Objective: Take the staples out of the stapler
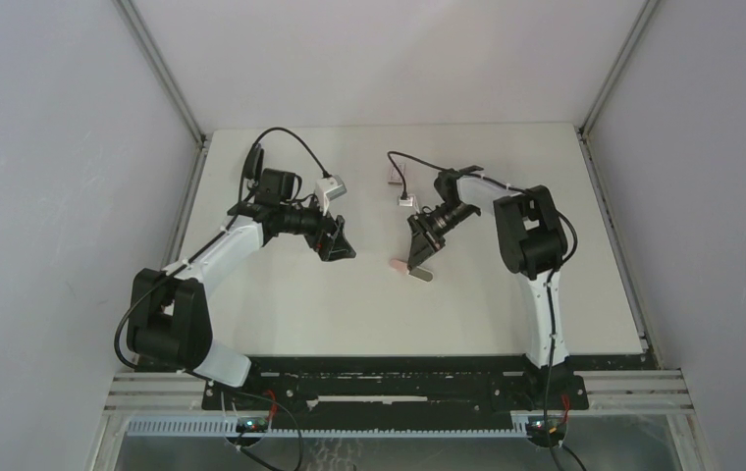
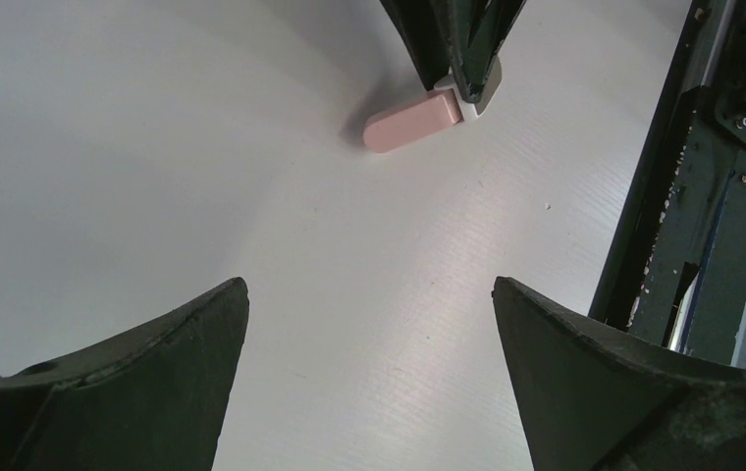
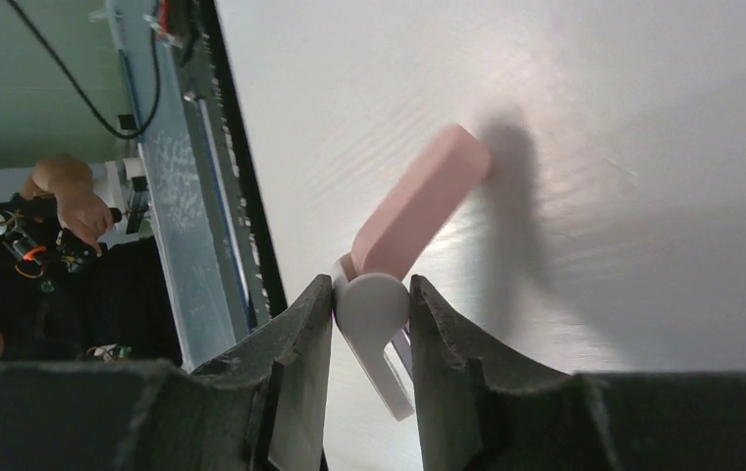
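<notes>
The small stapler, with a pink part [image 2: 413,122] and a whitish-grey part [image 3: 373,304], is between the tips of my right gripper, which is shut on it. In the top view its pink end [image 1: 399,265] points left and its grey end [image 1: 420,275] sticks out to the right below the right gripper. A shadow lies beside the stapler, and whether it touches the table cannot be told. My left gripper stands open to the left of it, nothing between its wide-apart fingers. No staples can be made out.
A small pale pinkish object [image 1: 396,174] lies at the back of the white table [image 1: 349,314], partly behind the right arm's cable. The front middle of the table is clear. A person sits beyond the table's edge in the right wrist view.
</notes>
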